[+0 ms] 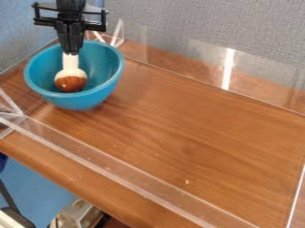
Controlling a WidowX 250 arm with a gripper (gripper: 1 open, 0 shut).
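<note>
A blue bowl (93, 93) sits at the left end of the wooden table. Inside it is an object with a white stalk and a brown rounded end (70, 82). My black gripper (70, 48) is above the bowl, at the top of the white part. Its fingers point down, and I cannot tell whether they touch the object or how far apart they are.
Clear plastic edging runs along the table (197, 125), whose middle and right are bare. A grey wall stands behind. At the lower left, below the table edge, part of a pale metallic object shows over a blue surface.
</note>
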